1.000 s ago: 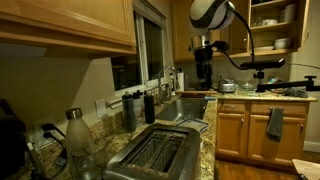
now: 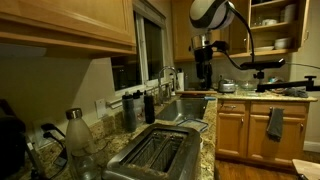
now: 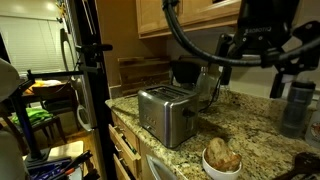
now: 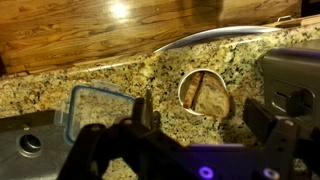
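Observation:
In the wrist view my gripper is open, its dark fingers [image 4: 147, 108] set wide apart with nothing gripped between them. Beyond them on the speckled counter sits a small white bowl [image 4: 184, 90] holding pieces of bread [image 4: 212, 97]. From the side, the bowl [image 3: 221, 174] stands in front of the steel toaster [image 3: 168, 115], and the bread [image 3: 222, 153] rises above its rim. The arm hangs over the counter, with the gripper [image 2: 204, 70] well above the surface.
A steel toaster [image 4: 295, 80] is right of the bowl in the wrist view. Left of the bowl lie a clear rectangular container [image 4: 100, 108] and the sink [image 4: 30, 165]. Dark bottles [image 3: 296, 108] stand along the wall. Overhead cabinets [image 2: 65, 22] limit the left side.

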